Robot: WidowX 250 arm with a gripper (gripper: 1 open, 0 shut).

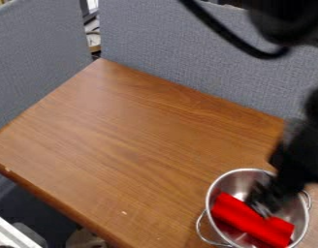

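Note:
A steel pot (227,182) with side handles stands at the front right of the wooden table, a red cylinder (250,220) lying inside it. My dark gripper (268,201) comes in from the right, blurred, its lower end over the pot's rear right part above the cylinder. The pot's right side is partly covered by it, and whether anything is between the fingers is hard to see.
The wooden table (116,136) is bare across its left and middle. Grey padded panels (181,44) border it at the back and left. A white object (9,232) sits beyond the front left edge.

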